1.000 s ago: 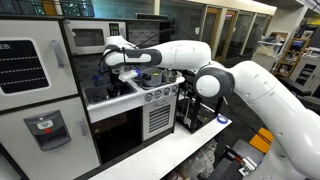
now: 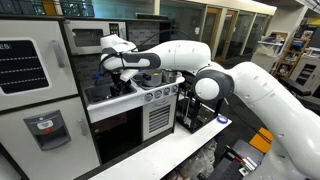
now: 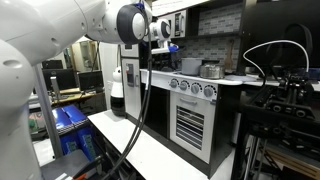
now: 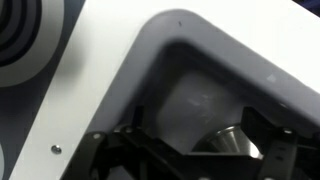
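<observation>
In the wrist view, a dark grey sink basin [image 4: 190, 105] set in a white counter fills most of the picture. A shiny metal object [image 4: 232, 141], rounded like a bowl or cup, sits inside it and is partly hidden by the gripper. My gripper is open, its dark fingers spread over the basin. The metal object shows near the right finger, not clasped. From exterior view 1, the gripper [image 2: 119, 85] is small and dark above the sink [image 2: 100, 93] at the counter's left end.
A metal pot [image 3: 211, 70] stands on the stove to the right of the sink. Stove knobs [image 3: 196, 90] line the counter's front. The microwave [image 2: 88, 40] and tiled back wall close off the space behind. A black rack [image 3: 283, 105] stands further right.
The arm's end has shifted only slightly around the sink; the direction is hard to tell. The rest of the kitchen looks the same.
</observation>
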